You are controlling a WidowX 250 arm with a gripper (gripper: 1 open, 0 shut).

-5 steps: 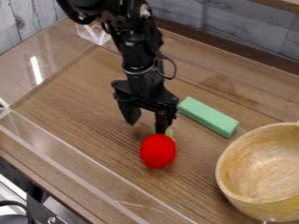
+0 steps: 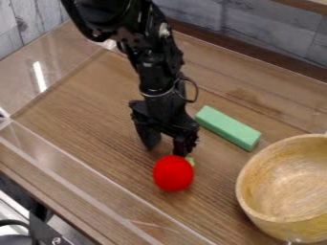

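My black gripper (image 2: 163,142) hangs low over the wooden table, open, just behind a red round object (image 2: 174,174) with a small light-green tip at its top right. Its fingers are dark, and whether they touch the table cannot be seen. A green block (image 2: 228,127) lies to the right of the gripper.
A pale wooden bowl (image 2: 281,167) stands at the right edge. The left half of the table (image 2: 76,115) is clear. Walls border the table at the back.
The gripper has moved a little down and to the right in the view. The red object has shifted slightly.
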